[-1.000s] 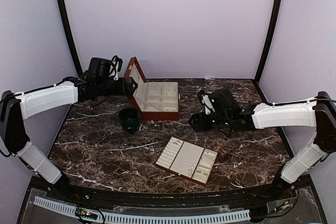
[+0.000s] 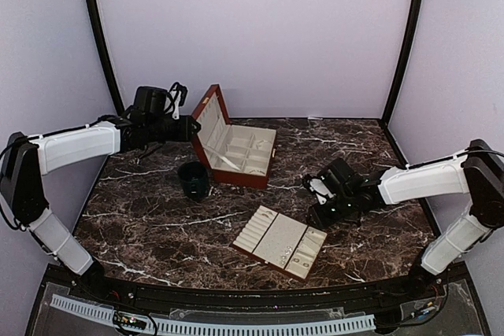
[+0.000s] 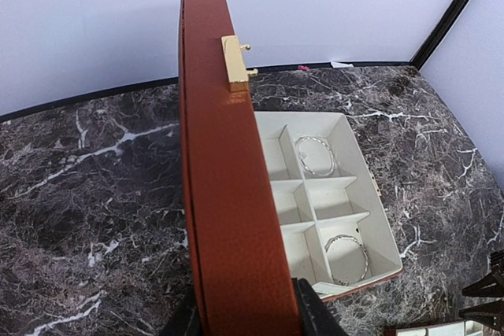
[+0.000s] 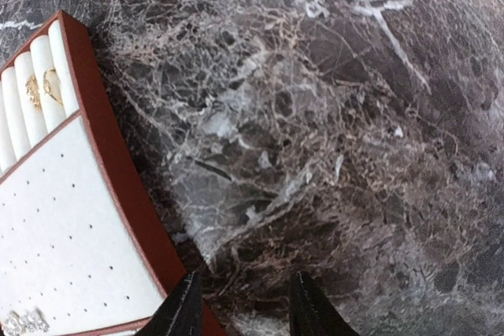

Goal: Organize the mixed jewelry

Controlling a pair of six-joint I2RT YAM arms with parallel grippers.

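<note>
My left gripper [image 2: 189,127] is shut on the raised lid [image 3: 224,179] of the red-brown jewelry box, up at the left. The box's white compartments [image 3: 331,202] hold bracelets [image 3: 315,155]. On the table in front lies a jewelry tray [image 2: 276,238] with ring rolls, a dotted panel and small compartments holding small pieces; gold rings [image 4: 52,86] show on its rolls in the right wrist view. My right gripper is low just beside the tray's edge, its fingers apart with nothing seen between them.
A dark cup-like container [image 2: 194,181] stands left of the box's front. The marble table [image 2: 378,241] is clear at the right and front left. Walls bound the sides and back.
My right gripper has moved down and rightward toward the tray. The box and its lid have shifted slightly rightward, with my left gripper at the lid.
</note>
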